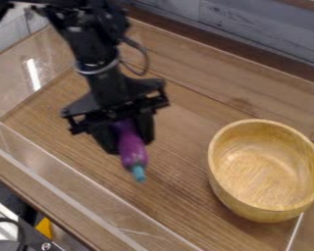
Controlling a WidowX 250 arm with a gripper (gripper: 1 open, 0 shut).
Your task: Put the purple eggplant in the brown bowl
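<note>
The purple eggplant (pixel 129 148), with a teal tip at its lower end, hangs beneath my gripper (pixel 115 135). My gripper is shut on it, and the fingers cover its upper part. Motion blurs the arm and fingers. To the right stands the brown bowl (pixel 262 134), a wide yellowish-tan one that looks empty. Eggplant and bowl are apart, with a stretch of bare wood between them in the view.
The wooden surface (pixel 192 78) is clear around the bowl and behind the arm. Pale walls (pixel 271 25) run along the back. Black cables (pixel 9 230) and a yellow piece lie at the lower left, off the wood.
</note>
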